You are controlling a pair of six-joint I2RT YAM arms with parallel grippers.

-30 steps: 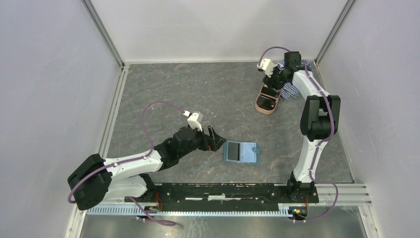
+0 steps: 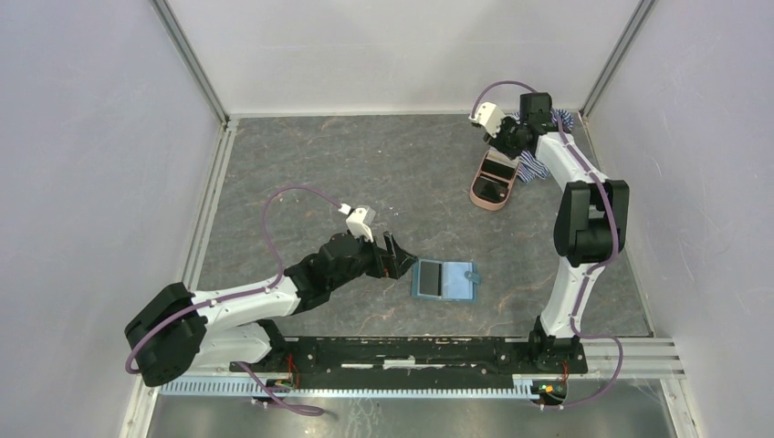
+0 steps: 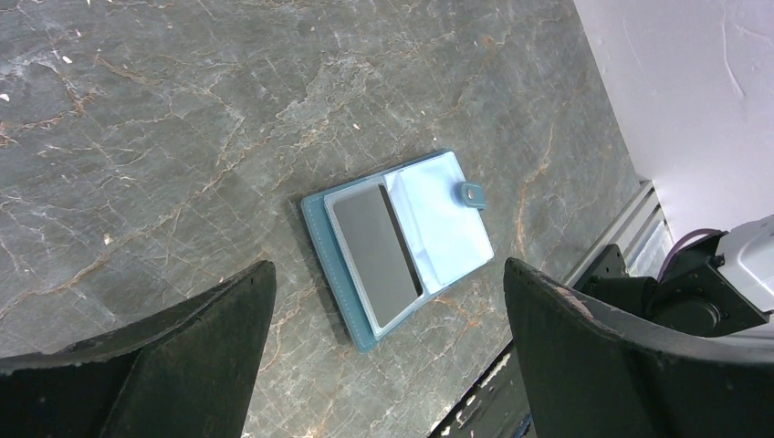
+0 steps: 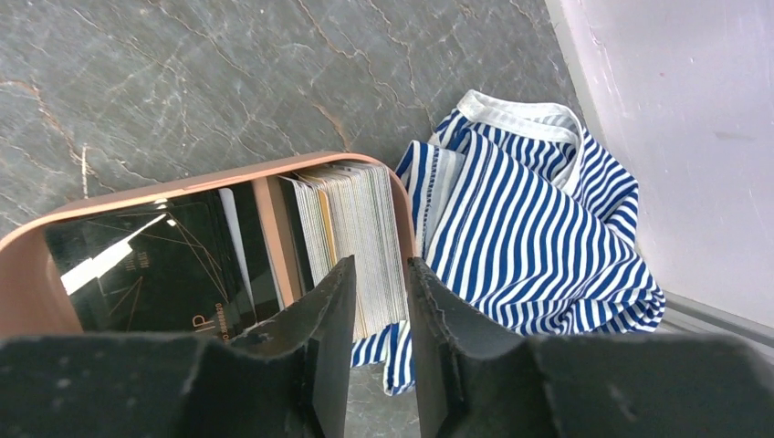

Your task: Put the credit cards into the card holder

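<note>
The card holder (image 2: pixel 444 280), a light-blue case with a grey window, a white panel and a snap tab, lies flat near the table's front. My left gripper is open with nothing between its fingers; in the top view it stands just left of the holder. At the back right, a tan box (image 2: pixel 493 204) holds black cards (image 4: pixel 151 265) and a pale, upright stack of cards at its far end. The right gripper is over that end, its fingers closed about the lower part of the pale cards (image 4: pixel 370 297). Its fingers hide the box's near rim there.
A blue-and-white striped cloth (image 4: pixel 511 228) lies against the box's far end, in the corner by the wall. Between box and card holder the table is clear, as is the whole left half.
In the top view my right gripper has moved back a little, and pale cards now show at the box's far end. The left arm and card holder have not moved.
</note>
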